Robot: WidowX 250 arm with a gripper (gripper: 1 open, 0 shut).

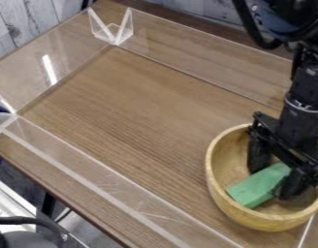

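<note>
A wooden bowl (pixel 223 198) sits at the lower right of the wooden table. In it lies a green block (pixel 258 183). My black gripper (pixel 275 157) reaches down from the right over the bowl, just above and beside the block, its fingertips standing out against the bowl's pale inside. It appears open; whether it touches the block is hard to tell.
Clear plastic walls run along the table's edges, with a small clear bracket (pixel 111 28) at the back left. The middle and left of the table are clear. Dark cables show at the bottom left corner.
</note>
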